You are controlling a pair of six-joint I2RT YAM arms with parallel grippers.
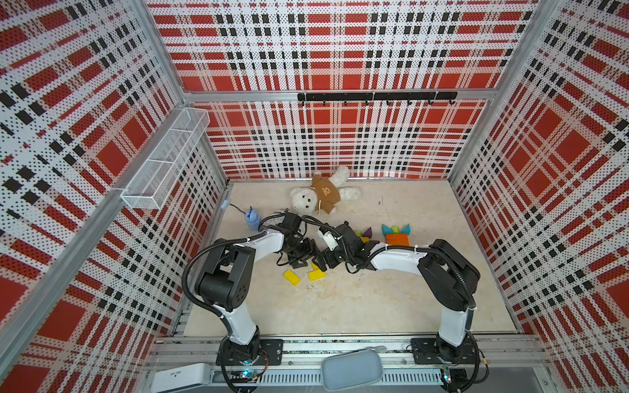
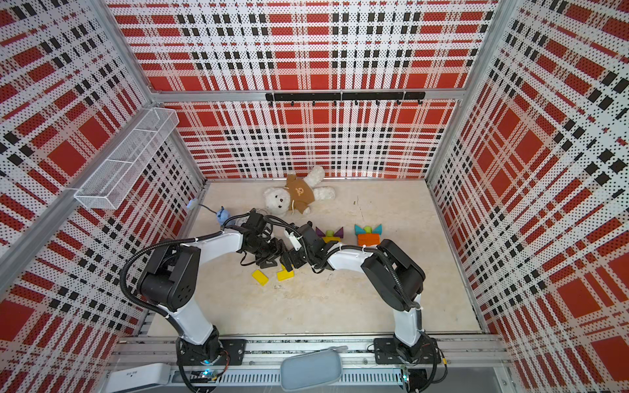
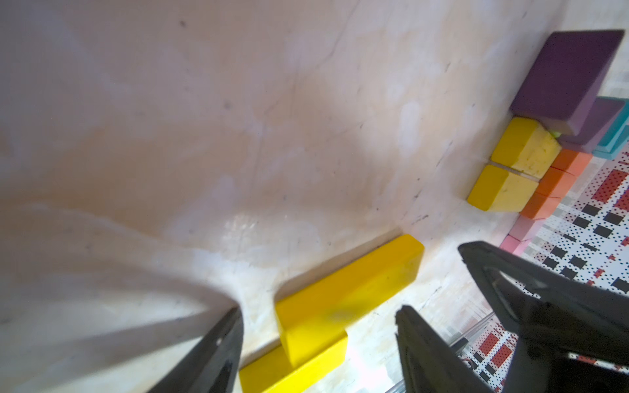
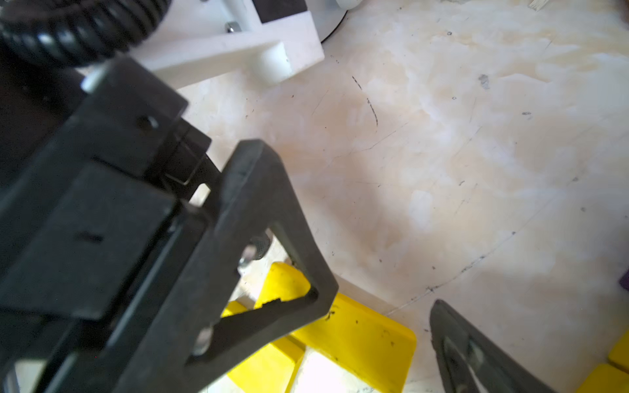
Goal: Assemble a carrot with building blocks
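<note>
My left gripper is low at the table centre, partly closed above a yellow block point(image 3: 347, 281), with another yellow block point(image 3: 275, 370) beneath or against it. My right gripper is close beside it from the right, open, its fingers around the same yellow pieces in the right wrist view. The arms crowd together and partly hide these blocks in both top views. A loose yellow block point(image 1: 291, 277) lies just in front. To the right stand purple-and-yellow pieces point(image 3: 563, 72) and an orange-and-turquoise group point(image 1: 397, 239).
A white teddy bear point(image 1: 326, 191) lies at the back, a blue object with a cord point(image 1: 252, 219) at the left, and a wire basket point(image 1: 165, 160) on the left wall. The table point(image 1: 419, 301) is clear at front and back right.
</note>
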